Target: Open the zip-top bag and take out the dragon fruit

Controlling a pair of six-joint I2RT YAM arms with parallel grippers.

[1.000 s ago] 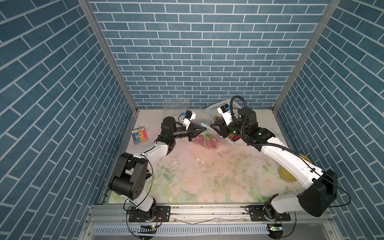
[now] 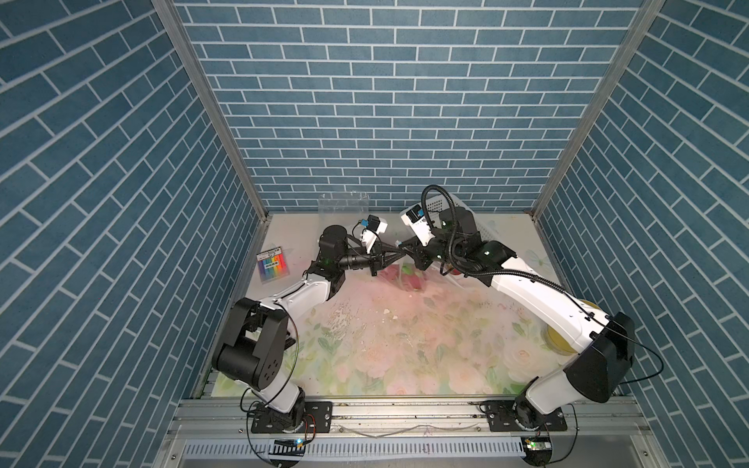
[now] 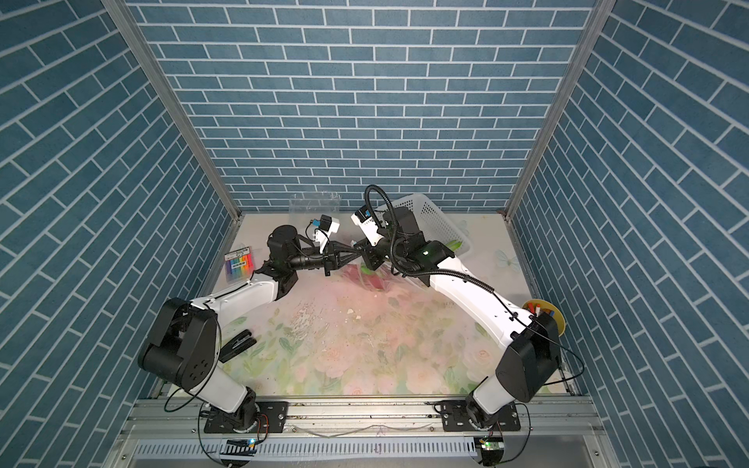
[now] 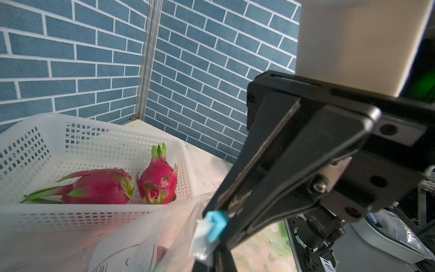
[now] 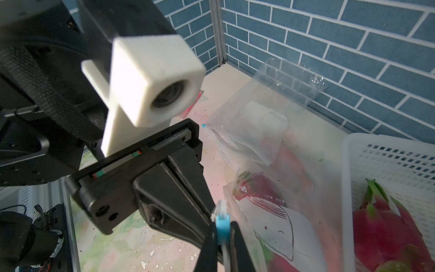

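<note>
The clear bag (image 5: 290,226), with dragon fruit (image 5: 256,183) visible inside, hangs over the tabletop at the centre. Its blue zip slider (image 5: 223,226) is at the meeting point of both grippers. In the top left view my left gripper (image 2: 396,253) reaches in from the left and is shut at the bag's top. My right gripper comes from the opposite side, shut on the blue slider, its tips touching or very close to the left fingers.
A white basket with dragon fruit stands behind, to the right. A clear empty bag (image 5: 267,99) lies at the back left, a coloured pen box (image 2: 272,263) at the left, a yellow bowl (image 3: 546,312) at the right.
My right gripper has moved left to meet the left gripper at the bag's blue slider, which is now largely hidden in the top left view. The left arm has shifted slightly.
</note>
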